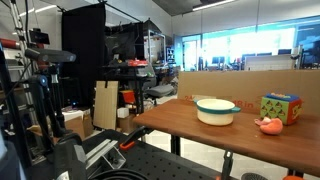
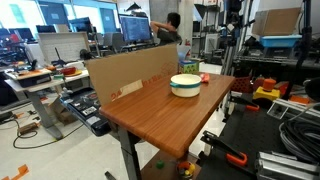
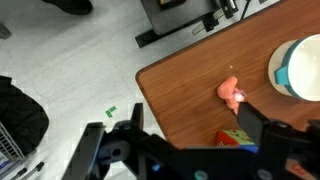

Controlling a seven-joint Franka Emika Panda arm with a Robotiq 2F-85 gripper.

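Note:
In the wrist view my gripper stands open high over the table, with nothing between its fingers. A small pinkish-red toy-like object (image 3: 231,94) lies on the wood below, apart from the gripper. The white bowl with a teal band (image 3: 303,70) is cut off by the right edge of that view; the whole bowl (image 1: 215,115) shows in exterior view 1. Behind the pink object (image 1: 268,126) there stands a colourful box (image 1: 281,107). Part of this box (image 3: 236,138) is hidden by the gripper in the wrist view.
A tall cardboard panel (image 2: 140,76) runs along one long side of the wooden table (image 2: 165,125). The table end in front of the bowl is bare in exterior view 2. Dark rails and cables (image 2: 298,135) lie beside the table.

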